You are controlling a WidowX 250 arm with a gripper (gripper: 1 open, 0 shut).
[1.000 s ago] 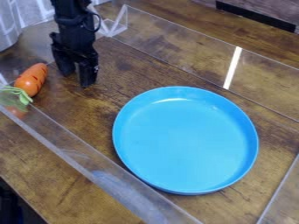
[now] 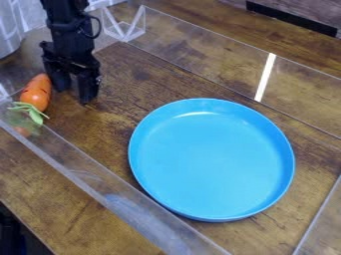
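Note:
My black gripper (image 2: 70, 82) is low over the wooden table at the upper left, open, its fingers pointing down just right of an orange toy carrot (image 2: 36, 94). The carrot lies by the clear plastic wall with its green leafy top toward the front. A large blue plate (image 2: 210, 159) fills the right middle of the table, well apart from both.
Clear plastic walls (image 2: 94, 189) border the work area on the left and back. A silver round object (image 2: 8, 25) stands at the top left corner. The wood between gripper and plate is bare.
My gripper has shifted slightly left, closer to the carrot. The carrot's green top appears moved a little rightward and down.

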